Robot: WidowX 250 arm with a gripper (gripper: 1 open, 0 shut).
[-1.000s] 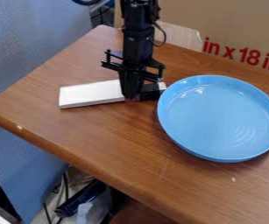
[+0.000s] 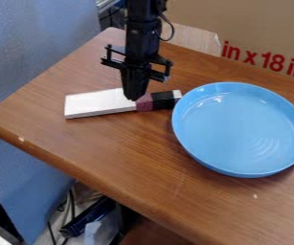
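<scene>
A long white bar (image 2: 98,102) lies flat on the wooden table, with a dark red and black piece (image 2: 156,101) at its right end. My black gripper (image 2: 134,94) hangs over the bar near where white meets dark red, its tips close to the top surface. Whether it is open or shut, or touches the bar, I cannot tell. A blue plate (image 2: 238,124) sits to the right, close beside the dark end of the bar.
The wooden table (image 2: 136,177) is clear in front and at the back left. A cardboard box (image 2: 258,29) stands along the back. The table's left edge borders a blue-grey surface.
My gripper has moved left along the bar, uncovering more of the dark red and black end. The bar and plate look unmoved.
</scene>
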